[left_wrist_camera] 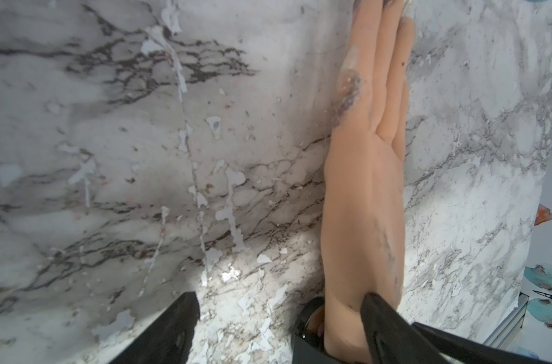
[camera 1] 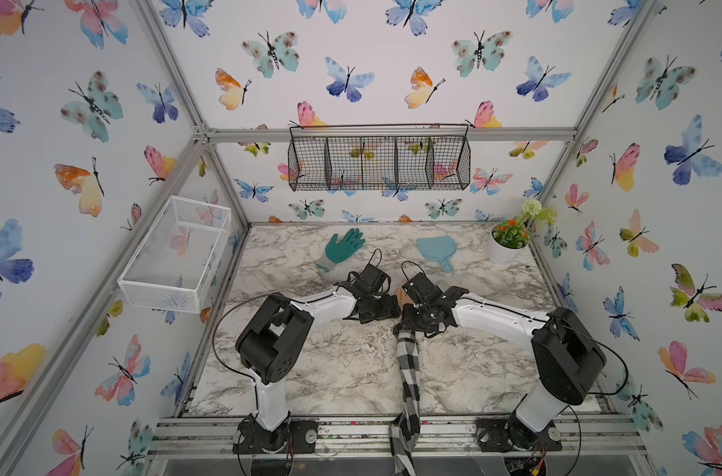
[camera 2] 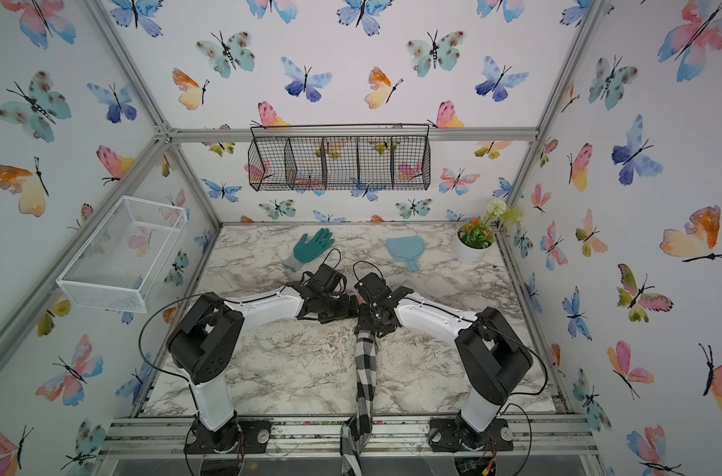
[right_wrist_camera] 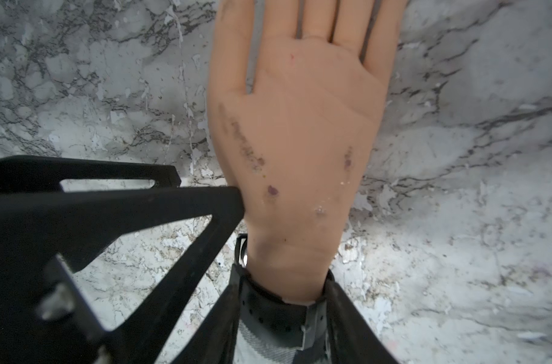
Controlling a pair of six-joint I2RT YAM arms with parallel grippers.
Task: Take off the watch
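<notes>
A mannequin hand on a checkered-sleeved arm lies between my grippers. A black watch band circles its wrist; the left wrist view shows the band too. My left gripper has its fingers apart, both on the thumb side of the wrist, the right one close against the hand's edge. My right gripper straddles the band from above, fingertips apart at its two sides; whether they grip it I cannot tell. In the top views both grippers crowd over the wrist and hide much of the hand.
A teal glove and a blue dustpan lie at the back, with a potted plant at the back right. A white basket hangs on the left wall, a wire rack on the back wall. The table's sides are clear.
</notes>
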